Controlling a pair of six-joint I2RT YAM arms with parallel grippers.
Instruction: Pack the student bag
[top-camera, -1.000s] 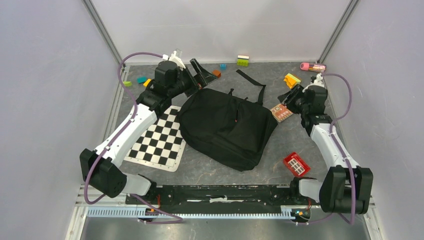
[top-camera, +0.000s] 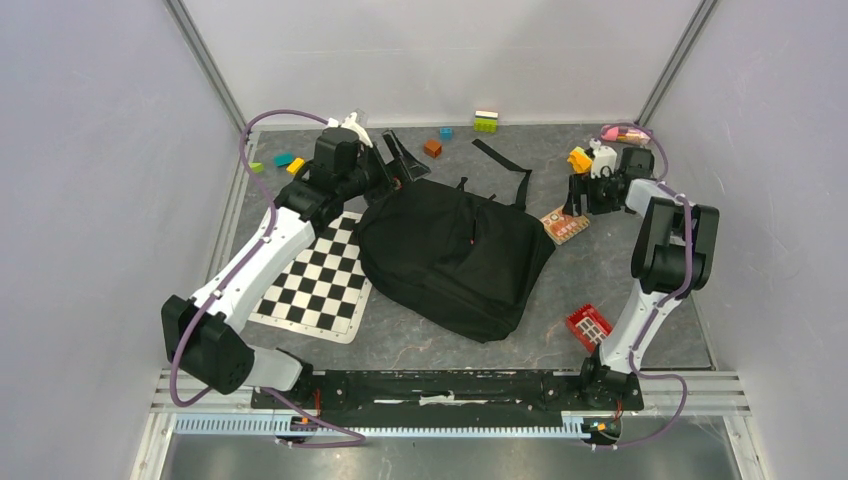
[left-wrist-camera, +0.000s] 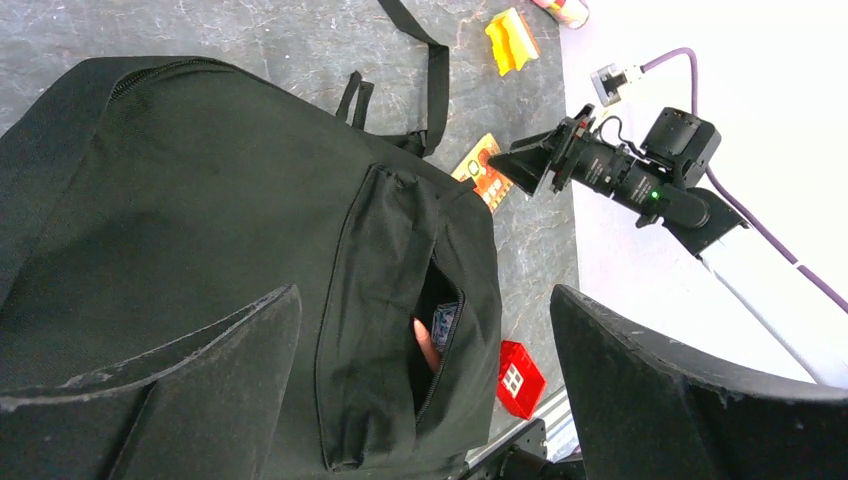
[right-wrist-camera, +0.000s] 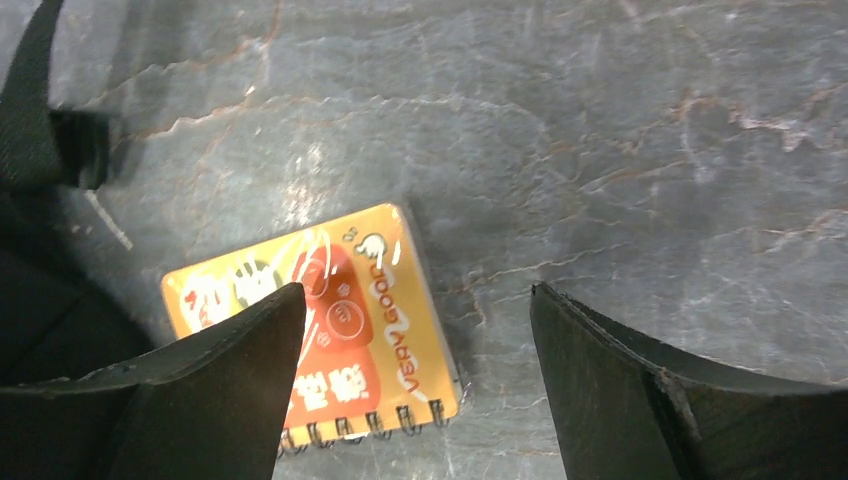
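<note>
A black bag lies in the middle, seen also as black cloth with an open zipped pocket holding small items. An orange spiral notepad lies flat right of the bag, next to a black strap. My right gripper hangs low over that notepad, open, its fingers either side of the notepad's right part in the right wrist view, with nothing held. My left gripper is raised above the bag's upper left, open and empty.
Small colored blocks lie along the back, with a yellow item and a pink bottle at back right. A checkered mat lies left, a red item at front right. Bare floor surrounds these.
The right arm has moved inward and lowered toward the notepad, its gripper turning downward. The left arm has shifted only slightly. The bag and loose objects look unchanged.
</note>
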